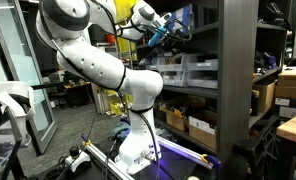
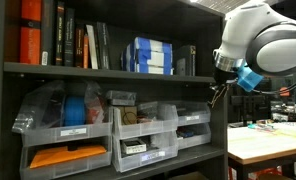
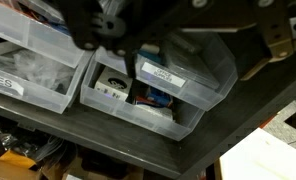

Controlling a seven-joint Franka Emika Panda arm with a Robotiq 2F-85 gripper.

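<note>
In the wrist view my gripper stands open, its dark blurred parts across the top of the picture and nothing held between them. Beyond it are clear plastic bins: an upper one (image 3: 214, 86) with a white label, and a lower bin (image 3: 173, 126) holding a white box (image 3: 112, 84) and small coloured items. Seen in the second exterior view, the gripper (image 2: 220, 94) hangs at the right end of the shelf, close to the upper right bin (image 2: 194, 114). Whether it touches that bin cannot be told.
The dark shelf (image 2: 98, 73) carries books (image 2: 48, 35) and blue-white binders (image 2: 153, 57) above the bins. Its upright post (image 1: 234, 70) stands near the arm. More bins sit to the left, one with an orange item (image 2: 66, 154). A wooden table (image 2: 258, 146) is at the right.
</note>
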